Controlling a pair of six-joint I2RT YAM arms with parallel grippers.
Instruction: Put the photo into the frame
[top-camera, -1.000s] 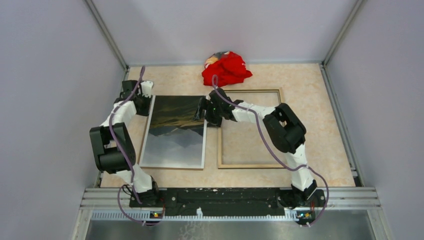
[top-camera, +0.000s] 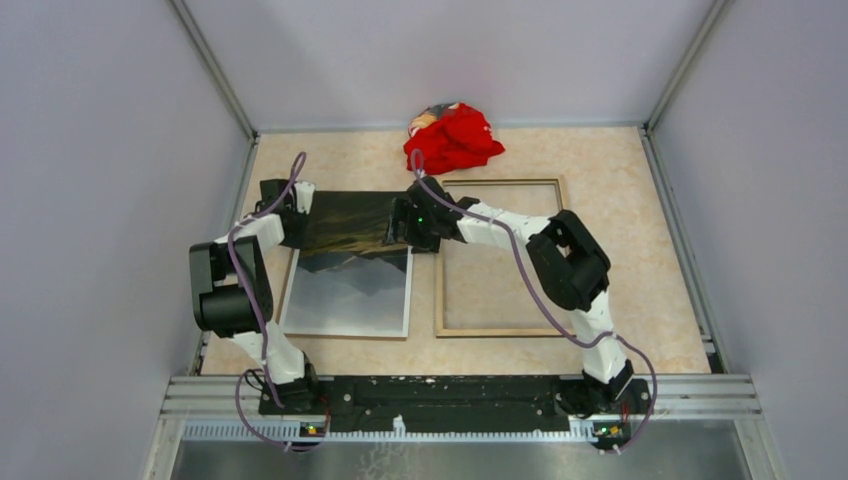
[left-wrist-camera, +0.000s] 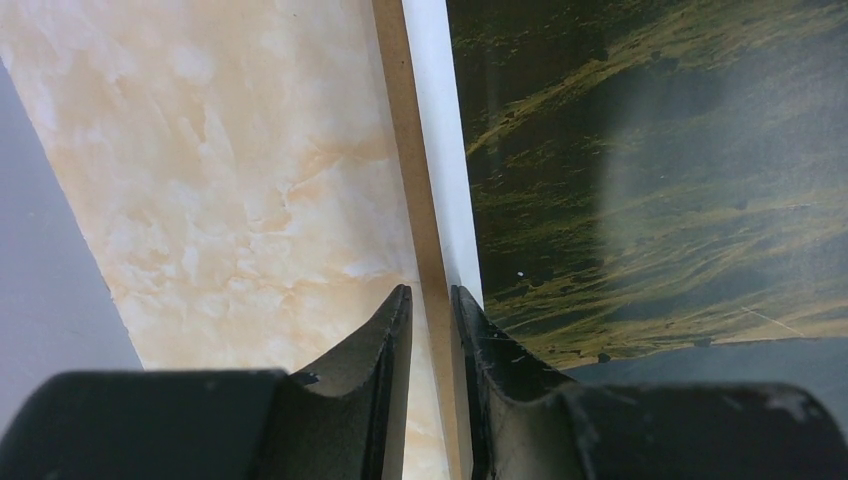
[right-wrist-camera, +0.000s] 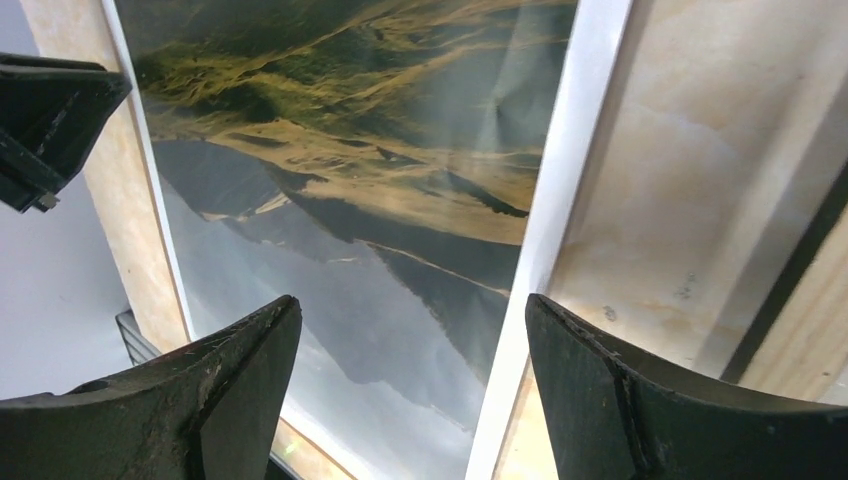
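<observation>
The photo (top-camera: 350, 280), a dark landscape print with white edges on a brown-sided panel, lies flat at the left of the table. The empty wooden frame (top-camera: 505, 332) lies to its right. My left gripper is partly open at the photo's left edge; its fingertips stand on either side of that brown and white edge. My right gripper is spread apart over the photo's right border, with its right finger (right-wrist-camera: 600, 390) by the white edge (right-wrist-camera: 545, 225). Neither gripper is closed on anything.
A red cloth (top-camera: 458, 140) is heaped at the back of the table. A narrow strip of table separates the photo from the frame. The table's right side is clear.
The left gripper has come forward and right onto the photo's left edge. The right gripper has shifted slightly left over the photo. The photo and frame look unmoved.
</observation>
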